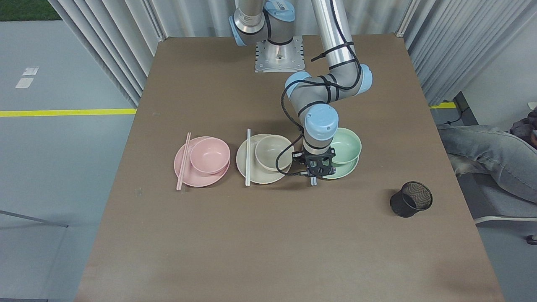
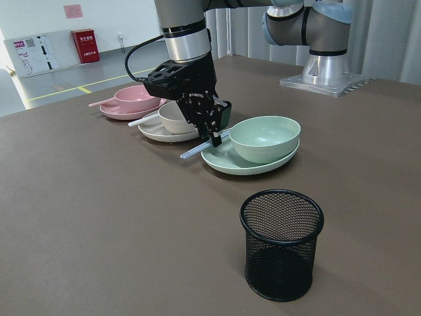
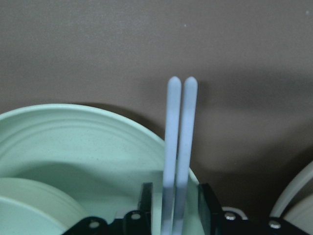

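A pair of pale blue chopsticks (image 3: 171, 127) lies across the rim of the mint plate (image 2: 243, 168), beside the mint bowl (image 2: 264, 140). My gripper is down over them in the wrist view, its fingers open on either side of both sticks, with space between fingers and sticks. In the front view the gripper hides part of the chopsticks and of the mint plate.
A cream bowl (image 1: 272, 148) and plate with chopsticks (image 1: 248, 158) stand to the left, a pink set (image 1: 209, 155) farther left. A black mesh holder (image 1: 410, 199) stands at front right. The table's front half is clear except for the black mesh holder.
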